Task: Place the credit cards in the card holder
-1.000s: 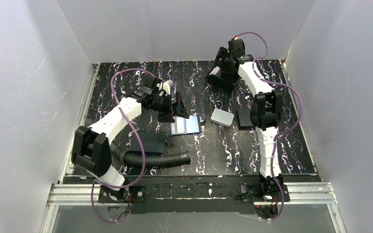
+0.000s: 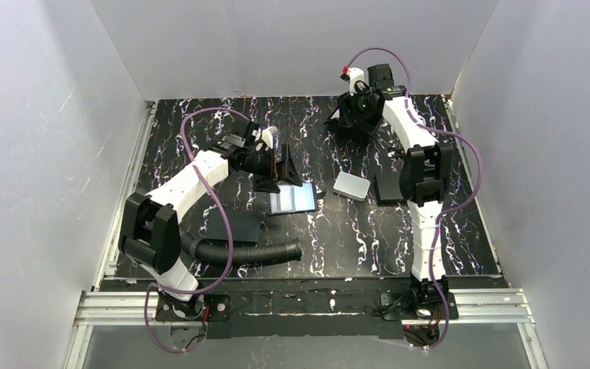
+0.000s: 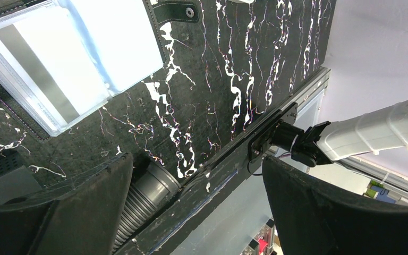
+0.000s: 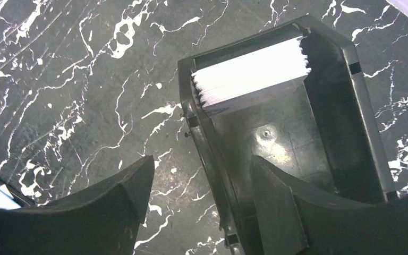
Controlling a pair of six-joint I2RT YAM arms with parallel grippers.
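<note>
The card holder [image 2: 293, 198], open with clear sleeves, lies flat mid-table; in the left wrist view the holder [image 3: 48, 58] fills the upper left, its strap with a snap sticking out. My left gripper is open above the table, just behind the holder, with nothing between its fingers. At the back right, a black tray [image 4: 220, 175] contains a tight stack of white-edged cards [image 4: 252, 71] standing against one end. Over the tray's side hangs my right gripper, open and empty, short of the stack in its wrist view.
A small white box [image 2: 351, 186] sits right of the holder, with a black box [image 2: 389, 188] beside it. At the left front lie a dark flat box [image 2: 234, 226] and a black ribbed hose [image 2: 253, 254]. Bare table lies between holder and tray.
My right gripper has turned and shifted slightly over the tray. The left arm moved a little to the right. Holder and tray have kept their places.
</note>
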